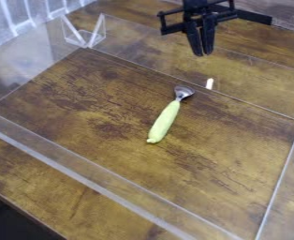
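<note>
My gripper (pixel 202 45) hangs at the top centre of the camera view, high above the back of a clear-walled enclosure, shut with nothing visible between its fingers. Below it a pale yellow-green elongated object (pixel 164 122), like a corn cob or squash, lies diagonally on the wooden floor (pixel 75 112), with a small metal piece (pixel 183 93) at its upper end.
Clear plastic walls (pixel 87 150) border the work area. A small clear bracket (pixel 83 33) stands at the back left, and a small white item (pixel 210 83) is at the back wall. The floor around the yellow-green object is bare.
</note>
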